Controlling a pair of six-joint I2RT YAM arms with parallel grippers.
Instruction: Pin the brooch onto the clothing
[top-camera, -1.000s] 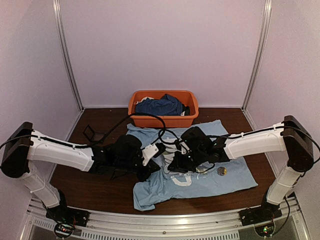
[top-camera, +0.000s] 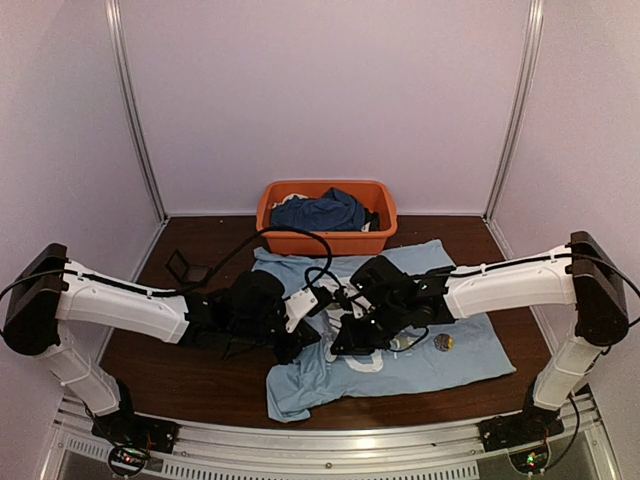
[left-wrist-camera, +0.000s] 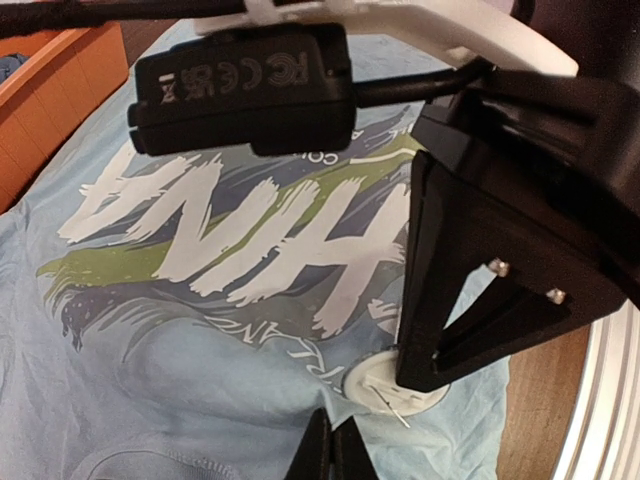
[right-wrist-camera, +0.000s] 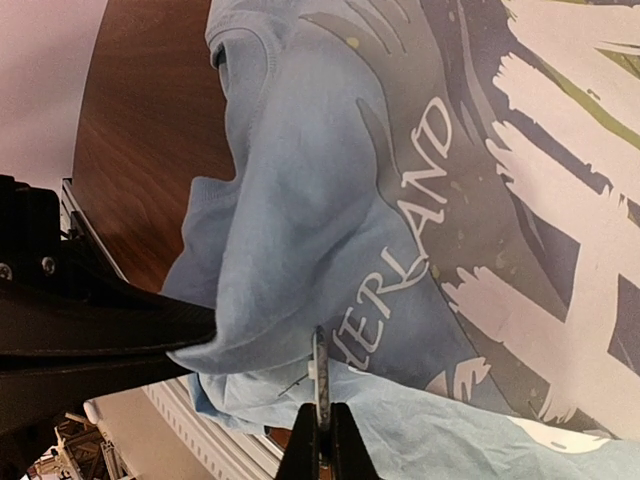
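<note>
Light blue printed clothing (top-camera: 420, 375) lies spread on the table. A raised fold of it (left-wrist-camera: 330, 385) is pinched in my left gripper, which is shut on the fabric. My right gripper is shut on a round, pale brooch, seen edge-on in the right wrist view. A thin pin (right-wrist-camera: 292, 385) sticks out from the brooch toward the left gripper's side, near the fold. Whether the pin touches or enters the cloth I cannot tell. From above, both gripper tips sit close together and the brooch is hidden.
An orange bin (top-camera: 327, 243) with dark cloth inside stands at the back. An open black box (top-camera: 187, 268) lies at the left. Another small round item (top-camera: 443, 342) rests on the clothing at the right. Bare table shows at front left.
The right gripper has shifted slightly left and a little toward the front edge, coming closer to the left gripper. The left arm stays where it was.
</note>
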